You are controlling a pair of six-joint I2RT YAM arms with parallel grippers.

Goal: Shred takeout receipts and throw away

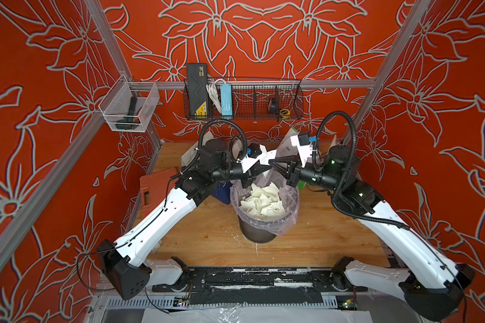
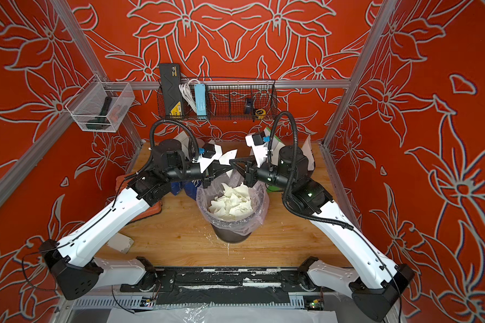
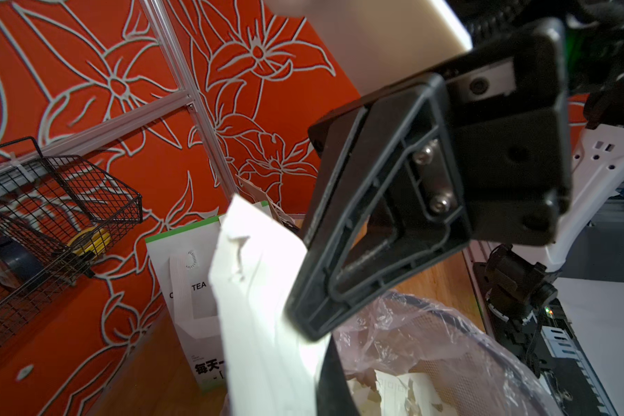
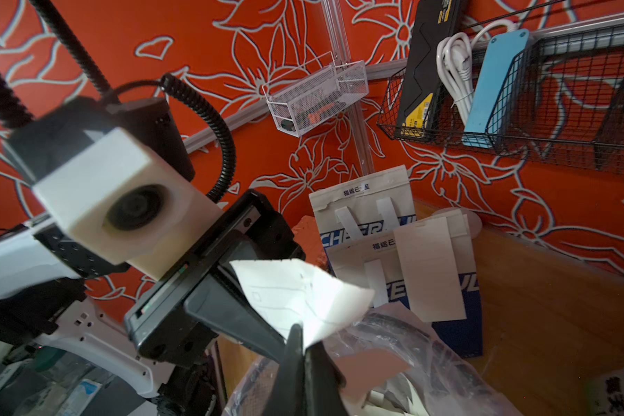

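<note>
A crumpled white paper piece (image 1: 267, 156) stands up between my two grippers, above the bin. My left gripper (image 1: 269, 168) is shut; its fingers (image 3: 335, 381) are only partly in view, with the paper (image 3: 263, 305) right beside them. Whether they pinch it cannot be made out. Opposite, my right gripper (image 1: 273, 161) is shut on the paper, which narrows down to its fingertips (image 4: 294, 343) in the right wrist view. Below both sits the bin (image 1: 257, 232) with a clear plastic liner (image 1: 291, 215), holding a heap of torn paper scraps (image 1: 263, 202).
Paper bags (image 4: 430, 270) stand behind the bin on the left, a TEA bag (image 3: 194, 291) on the right. An orange case (image 1: 159, 188) lies on the left. A wire basket (image 1: 253, 102) hangs on the back wall. The front table (image 1: 318, 242) is mostly clear.
</note>
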